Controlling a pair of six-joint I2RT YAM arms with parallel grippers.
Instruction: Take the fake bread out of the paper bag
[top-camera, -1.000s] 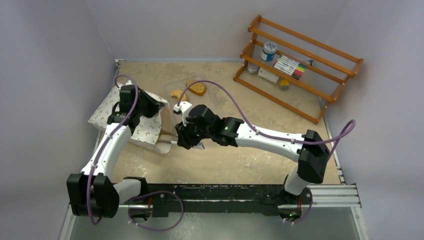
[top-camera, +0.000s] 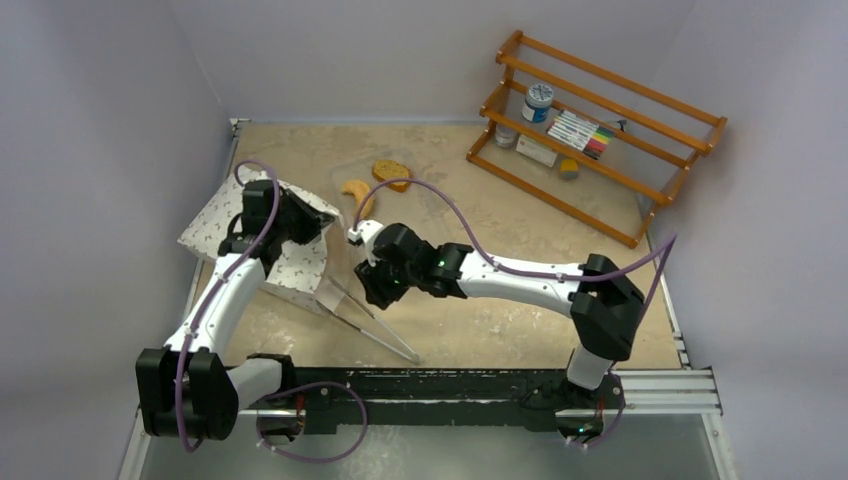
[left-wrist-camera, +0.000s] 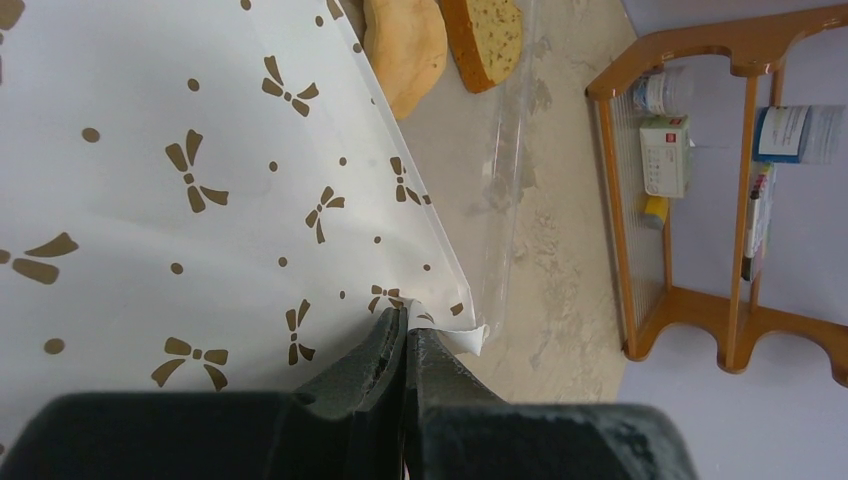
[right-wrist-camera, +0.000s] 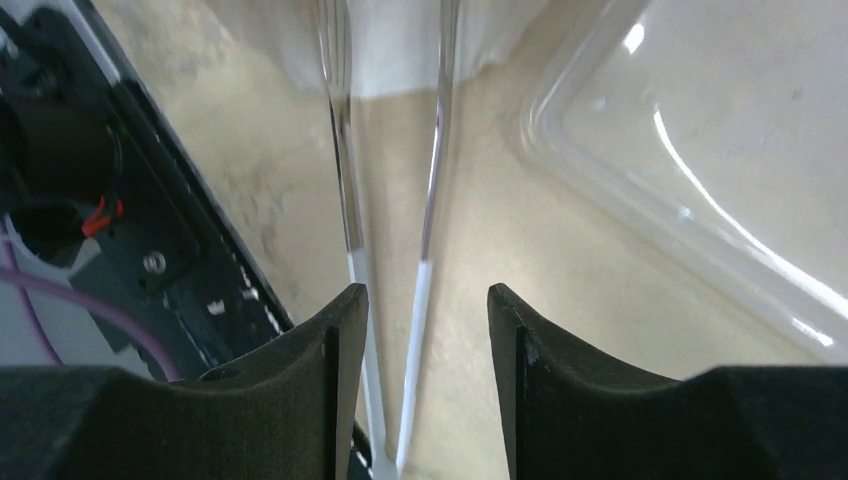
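Note:
The white paper bag (top-camera: 297, 262) with a brown bow print lies at the left of the table, its mouth facing right. My left gripper is shut on the upper rim of its mouth; the paper edge curls out beside the fingertips. A curved fake bread (top-camera: 357, 194) and a fake bread slice (top-camera: 391, 173) rest on a clear tray (left-wrist-camera: 508, 165) outside the bag. Metal tongs with white ends (right-wrist-camera: 418, 320) lie with their far part at the bag's mouth. Above them, my right gripper is open, its fingers apart and empty. The bag's inside is hidden.
A wooden rack (top-camera: 597, 217) holding a blue-lidded jar (top-camera: 538, 101), a box and markers stands at the back right. Free table lies to the right of the tray and in front of the rack.
The tongs, a second ago at my right gripper, now lie below it. That gripper moved down. My left arm shifted only slightly.

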